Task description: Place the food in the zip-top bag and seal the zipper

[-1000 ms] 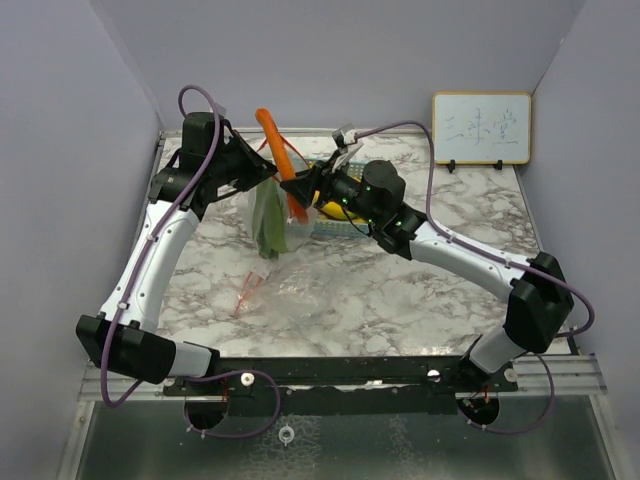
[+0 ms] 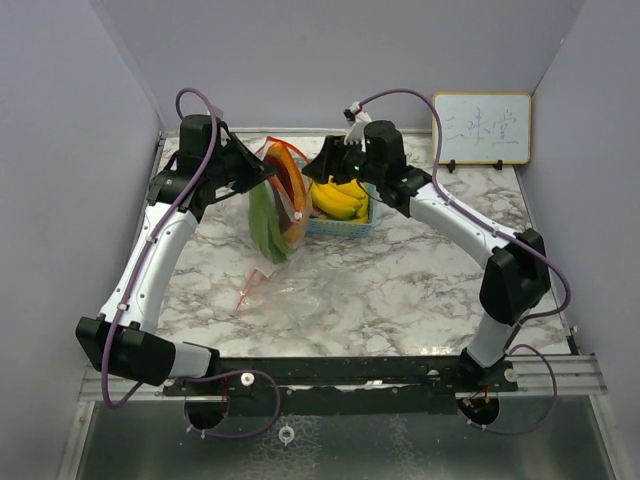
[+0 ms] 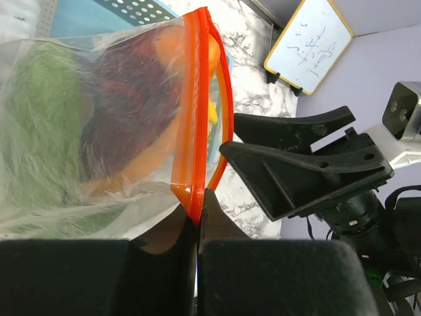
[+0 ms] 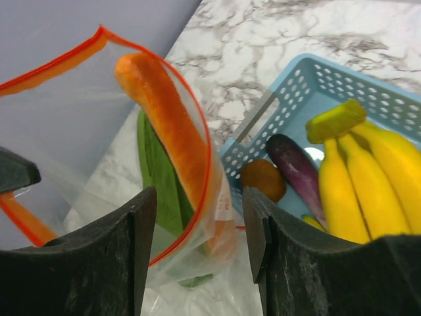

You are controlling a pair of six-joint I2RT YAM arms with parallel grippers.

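A clear zip top bag [image 2: 286,244] with an orange rim hangs mouth up. My left gripper is shut on one corner of that rim. Inside the bag lean a long carrot-like orange food [image 4: 172,128] and a long green food [image 4: 164,174]. Something dark red [image 3: 125,108] also shows through the plastic. My right gripper stands part open at the bag's other side, with its fingers [image 4: 133,224] apart. The rim runs through the gap between them in the right wrist view, not clamped.
A blue basket [image 4: 247,135] stands behind and right of the bag, holding bananas [image 4: 358,181], a purple eggplant-like food [image 4: 296,172] and a round brown one [image 4: 263,179]. A whiteboard [image 2: 483,127] stands at the back right. The marble table [image 2: 440,290] is clear at the right.
One second ago my right gripper held the carrot over the bag mouth. It let go and drew back to the right; now it has come in beside the rim. The left arm stays put.
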